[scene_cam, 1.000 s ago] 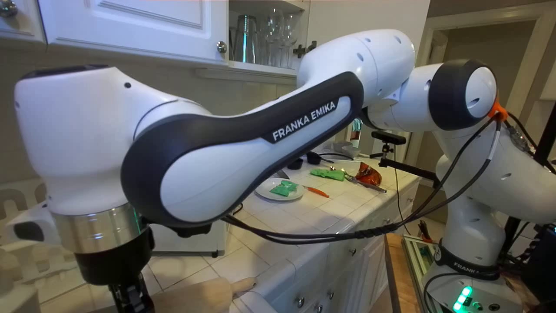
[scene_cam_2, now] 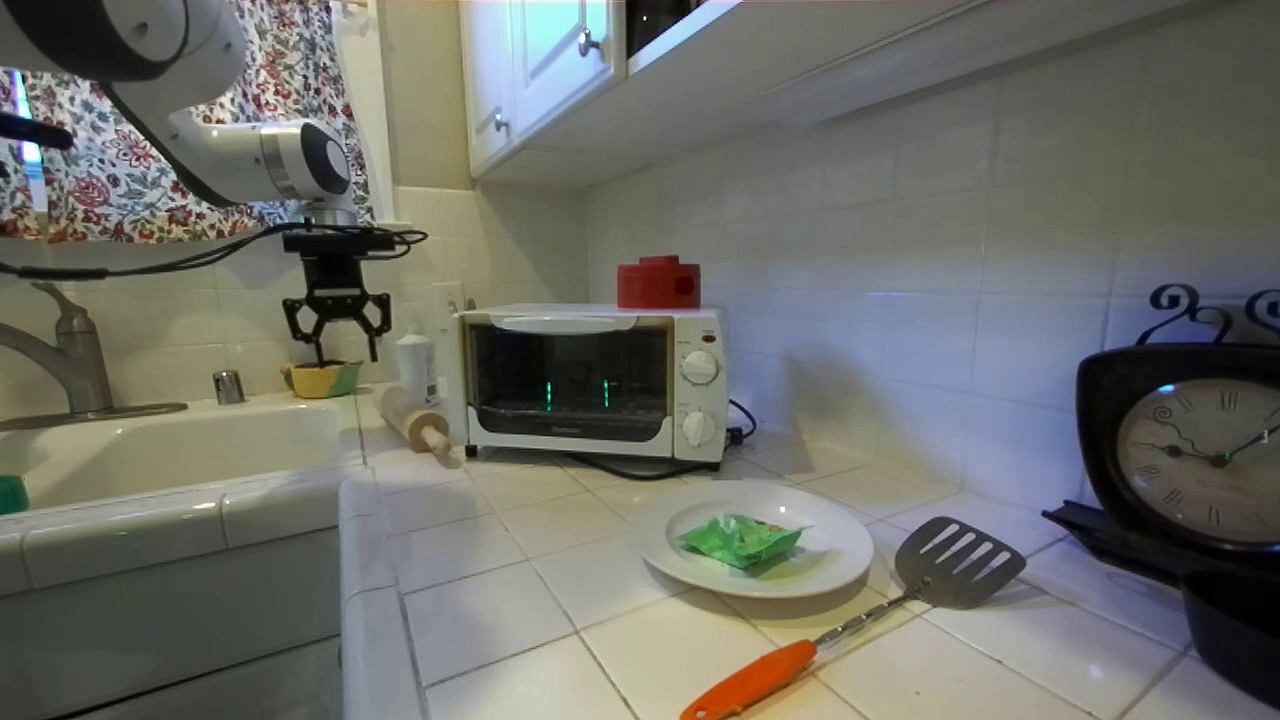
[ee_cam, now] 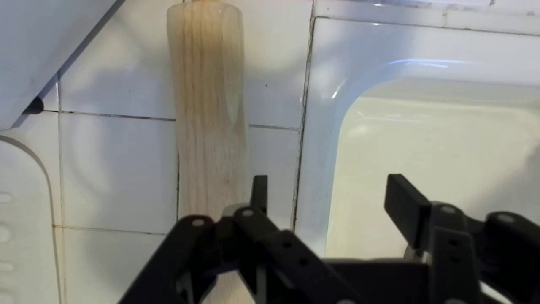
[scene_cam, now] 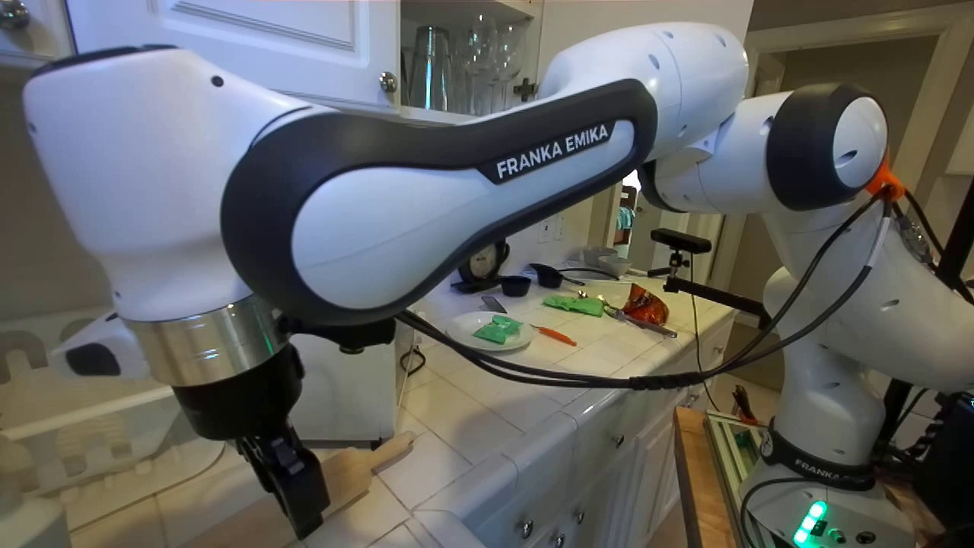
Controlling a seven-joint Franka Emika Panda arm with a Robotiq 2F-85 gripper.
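Note:
A pale wooden rolling pin (ee_cam: 210, 116) lies on the white tiled counter beside the sink, and in exterior view 2 the same rolling pin (scene_cam_2: 414, 416) rests left of the toaster oven. My gripper is open, its fingertips well apart and nothing between them. In the wrist view one fingertip (ee_cam: 259, 191) appears by the pin's right side, while the other fingertip (ee_cam: 397, 197) appears over the sink basin. From exterior view 2 the gripper (scene_cam_2: 347, 354) hangs in the air above the counter and sink edge. Part of the pin is hidden behind the fingers.
The sink (ee_cam: 430, 167) borders the pin's right side in the wrist view. A toaster oven (scene_cam_2: 576, 384), a plate (scene_cam_2: 660, 564) with a green packet (scene_cam_2: 741, 540), and a spatula (scene_cam_2: 768, 678) occupy the counter. A white rack (scene_cam: 100, 438) stands behind the gripper.
My gripper has risen and shifted slightly right in exterior view 1. The rolling pin now lies farther back and left there, away from the counter's front edge.

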